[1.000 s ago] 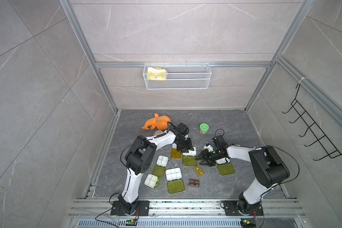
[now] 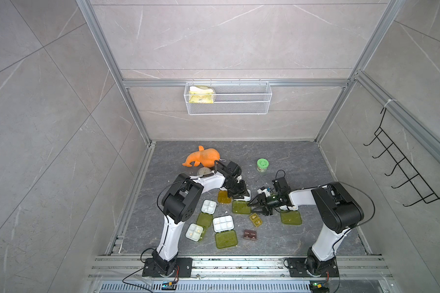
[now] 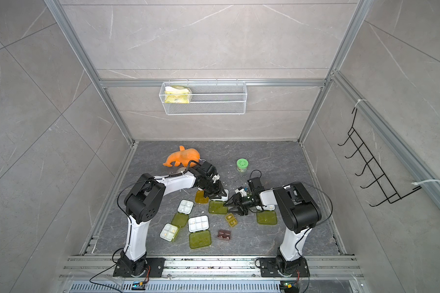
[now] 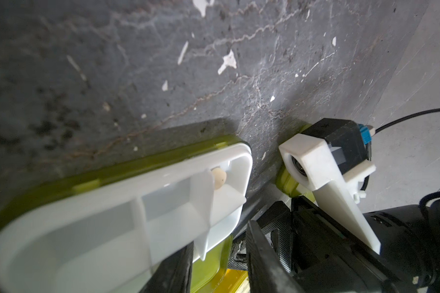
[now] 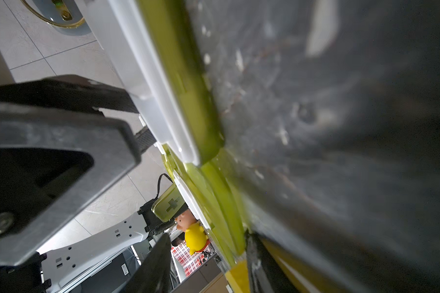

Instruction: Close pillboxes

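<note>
An open pillbox with white compartments and green lid (image 2: pixel 241 207) lies at centre. My left gripper is open just over its near side in the left wrist view; a round tablet (image 4: pixel 219 178) sits in an end compartment. My right gripper is low at the right end of that pillbox, its fingers apart, nothing clearly held between them. Other open pillboxes lie at front (image 2: pixel 223 222), front left (image 2: pixel 194 232) and right (image 2: pixel 291 217); the right one is partly hidden by my right arm. An amber-lidded one (image 2: pixel 224 196) is partly under my left arm.
An orange dolphin toy (image 2: pixel 203 157) lies at back left, a green-lidded jar (image 2: pixel 262 165) at back centre. A small amber box (image 2: pixel 255 219) and a brown box (image 2: pixel 250 235) lie in front. The back right floor is clear.
My right gripper and arm have moved slightly left and toward the front. The central pillbox and amber lid have shifted slightly left. My left gripper has barely moved.
</note>
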